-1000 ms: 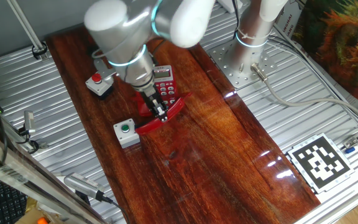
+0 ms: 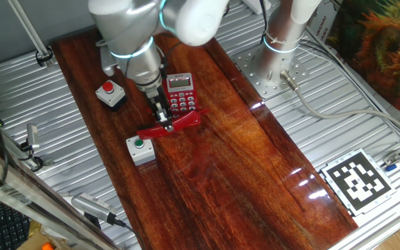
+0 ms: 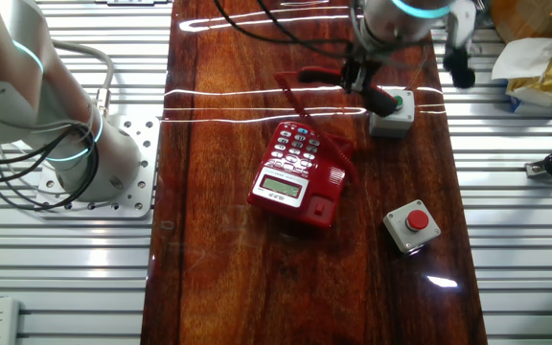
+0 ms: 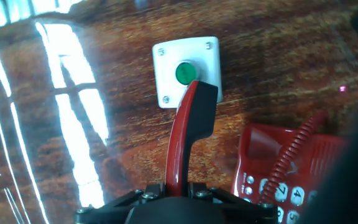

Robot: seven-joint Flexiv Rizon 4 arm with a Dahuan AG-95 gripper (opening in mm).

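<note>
A red and black telephone handset (image 2: 185,123) hangs above the table with my gripper (image 2: 168,127) shut around its middle. In the wrist view, the handset (image 4: 178,143) rises from between the fingers and its far end overlaps the lower edge of the green-button box (image 4: 204,56). The red phone base (image 3: 300,172) lies on the table with its keypad and screen facing up. A coiled red cord (image 4: 291,155) crosses the base. From the second exterior view, the gripper (image 3: 357,77) and handset are blurred, beside the green-button box (image 3: 394,115).
A box with a red button (image 3: 416,220) stands on the wooden table (image 2: 235,173) near its edge. The robot's base plate (image 2: 266,73) and a checkered marker board (image 2: 357,182) are off to the right. The table's near half is clear.
The handset, held in my gripper, has shifted left in exterior view 1, and its left end now overlaps the green-button box more. The phone base and both button boxes have stayed put.
</note>
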